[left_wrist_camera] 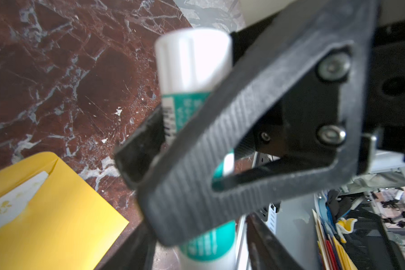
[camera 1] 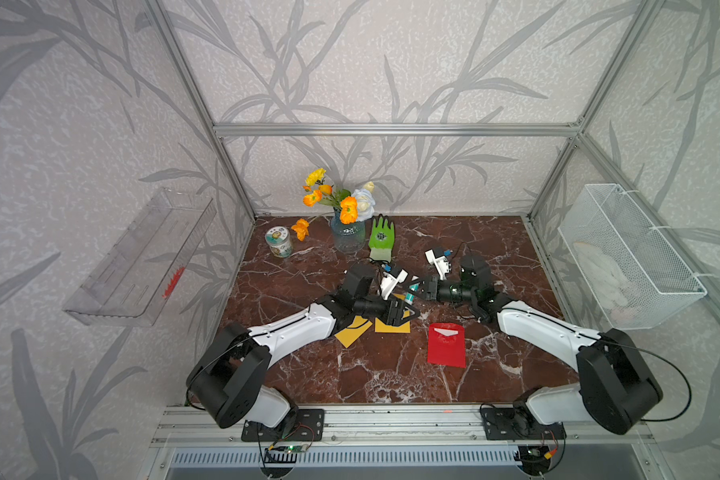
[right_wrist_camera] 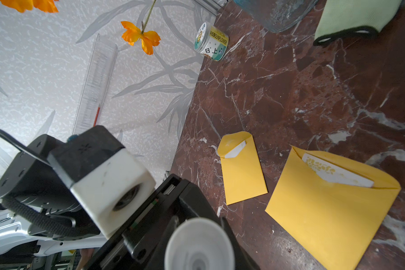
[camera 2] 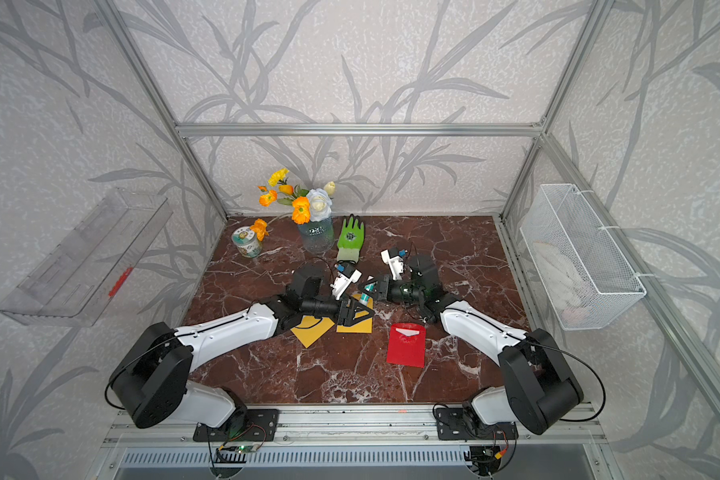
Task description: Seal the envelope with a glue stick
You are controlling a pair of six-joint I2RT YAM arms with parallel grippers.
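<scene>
The glue stick, a teal tube with white ends, hangs above the table between both grippers. My left gripper has its fingers standing apart around the tube; the near one hides the tube's middle, and contact is unclear. My right gripper is shut on the glue stick, whose round white end faces its wrist camera. Below lie a yellow envelope and a smaller yellow envelope, both with flaps up and pale cards poking out. A red envelope, also with a white card, rests right of them.
A glass vase of flowers, a green glove and a tin can stand along the back. A clear basket hangs left, a white mesh basket right. The table's front is free.
</scene>
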